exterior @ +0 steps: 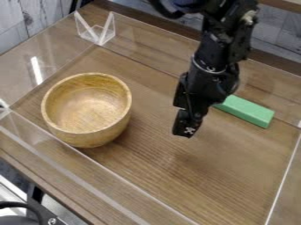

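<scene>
My black gripper (186, 112) hangs over the middle of the wooden table, open, its fingers pointing down, with nothing visible between them. To its left sits a tan wooden bowl (87, 92), empty, apart from the gripper. Right of the gripper lies a green block (245, 110), its left end close behind or partly hidden by the arm.
The table (177, 180) has clear room in front of the gripper and behind the bowl. A small clear plastic object (97, 29) stands at the back left. Black cables show beyond the lower left edge.
</scene>
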